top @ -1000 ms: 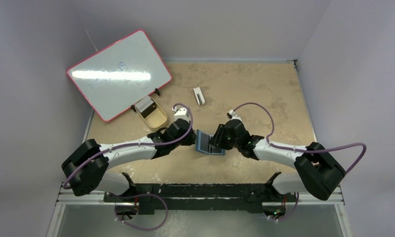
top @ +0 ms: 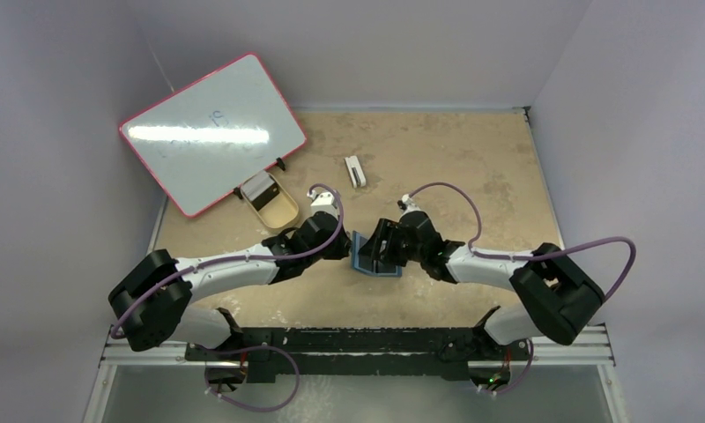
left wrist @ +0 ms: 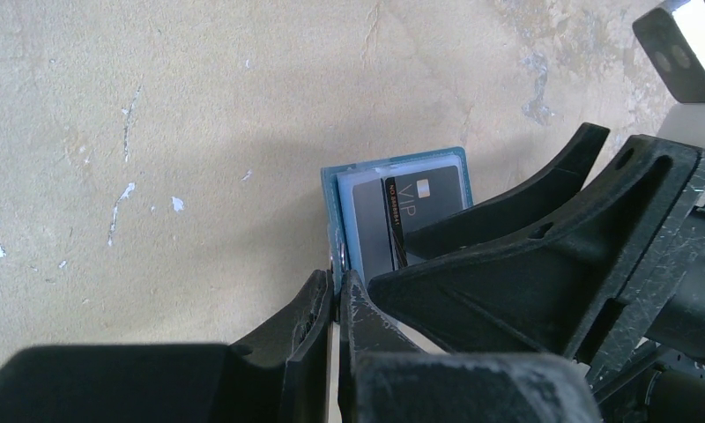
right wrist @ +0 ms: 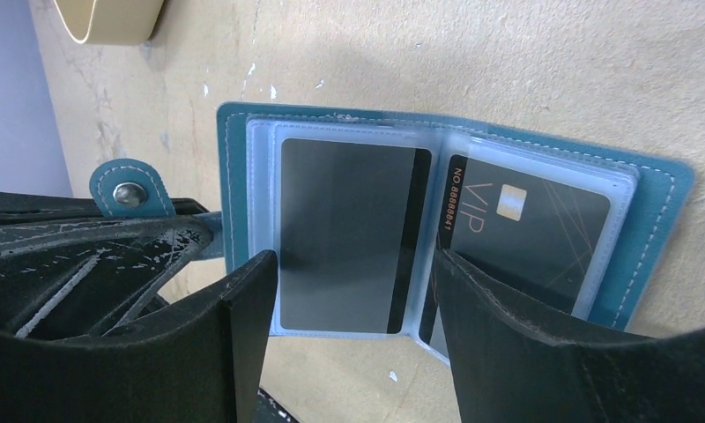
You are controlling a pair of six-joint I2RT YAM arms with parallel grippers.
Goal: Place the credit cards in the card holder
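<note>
The blue card holder (right wrist: 657, 229) lies unfolded on the table, with clear sleeves on both halves. A dark card (right wrist: 353, 211) shows in its left sleeve and a VIP card (right wrist: 534, 211) in its right one. My left gripper is shut at the holder's left edge, its fingers pinching the snap strap (right wrist: 130, 189), whose button end sticks out past them. My right gripper is open over the holder, its fingers spread across the left sleeve with nothing held between them. From above, the right hand hides part of the holder (top: 362, 263).
A beige tray (top: 283, 211) with more cards (top: 259, 189) sits at the left beneath a tilted whiteboard (top: 217, 132). A small white object (top: 356, 172) lies behind the arms. Table room is clear at the back right.
The right gripper has moved left over the holder, and its fingers have spread wider. The left arm stays in place, and the holder's left part has shifted only slightly.
</note>
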